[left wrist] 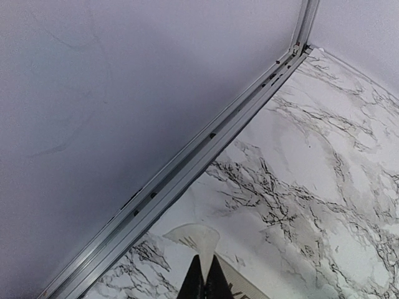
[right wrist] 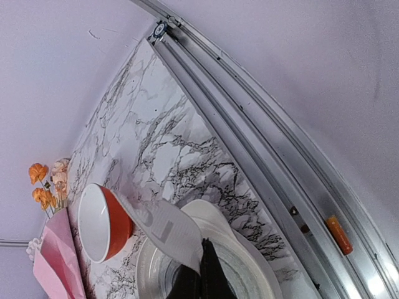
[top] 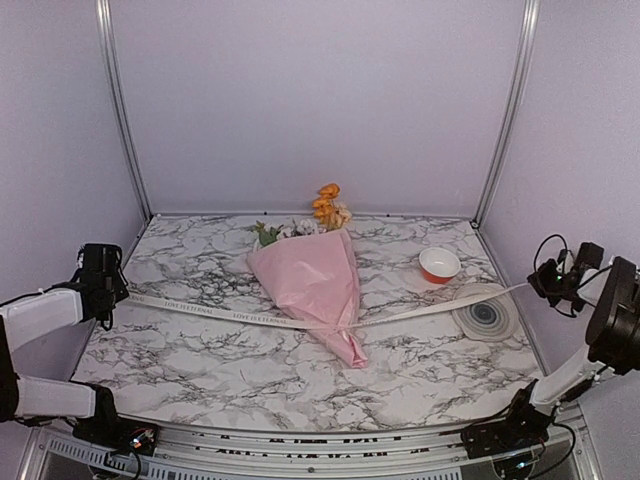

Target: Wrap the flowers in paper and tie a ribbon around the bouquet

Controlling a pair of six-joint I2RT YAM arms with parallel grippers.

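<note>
The bouquet point(top: 305, 275), wrapped in pink paper, lies mid-table with orange and white flowers at its far end. A printed white ribbon point(top: 215, 313) crosses its narrow lower part, where the wrap looks cinched, and stretches nearly straight out to both sides. At the far left, my left gripper point(top: 122, 292) is shut on one ribbon end; in the left wrist view the ribbon point(left wrist: 202, 240) runs into its fingertips. Beyond the table's right edge my right gripper point(top: 532, 284) is shut on the other end, and the ribbon point(right wrist: 168, 227) spreads from its tips in the right wrist view.
A red-and-white bowl point(top: 439, 264) stands right of the flowers. Near the right edge lies a round grey-ringed disc point(top: 486, 316), with the ribbon passing above it. Walls close in on the left, right and back; the front of the table is clear.
</note>
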